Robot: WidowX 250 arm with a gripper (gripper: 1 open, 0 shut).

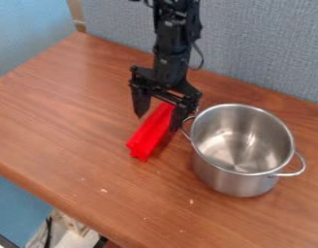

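A red elongated block (150, 134) lies on the wooden table, angled from lower left to upper right. The black gripper (158, 108) is down over the block's upper end, one finger on either side of it; whether it touches the block is unclear. A steel pot (243, 170) with two handles stands right of the block, its left handle near the gripper's right finger. The inside bottom of the pot shows empty.
The wooden table (58, 116) is clear on the left and along the front. A grey padded wall (252, 48) runs behind it. A blue surface shows beyond the table's left edges.
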